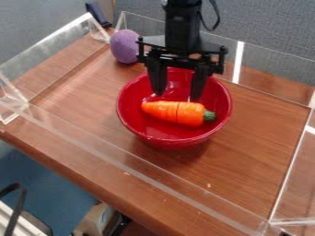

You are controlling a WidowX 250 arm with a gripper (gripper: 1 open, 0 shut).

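Observation:
A toy carrot (pixel 180 112), orange with a green tip, lies inside a red bowl (pixel 161 137) near the centre of the tabletop. My black gripper (pixel 179 78) hangs over the back half of the bowl, its two fingers apart and above the carrot, with nothing seen between them.
A purple ball (pixel 125 46) sits at the back left of the wooden table (pixel 92 140). Clear plastic walls border the work area. The tabletop is bare to the left and right of the bowl.

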